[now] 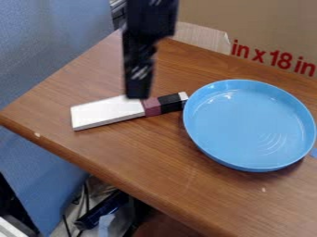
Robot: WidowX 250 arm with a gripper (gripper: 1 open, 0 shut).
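A dark, motion-blurred gripper (137, 79) hangs over the wooden table at upper middle, above the long flat bar; whether it is open or shut is unclear. The bar (107, 114) lies on the table, white over most of its length, with a maroon section and a black-and-white right end. Just right of it sits a round light-blue plate (247, 124), empty.
The wooden table (136, 169) is clear at the back left and in front. Its left edge borders a blue-grey surface and a gap with clutter below. A cardboard box (258, 37) with red lettering stands behind the table.
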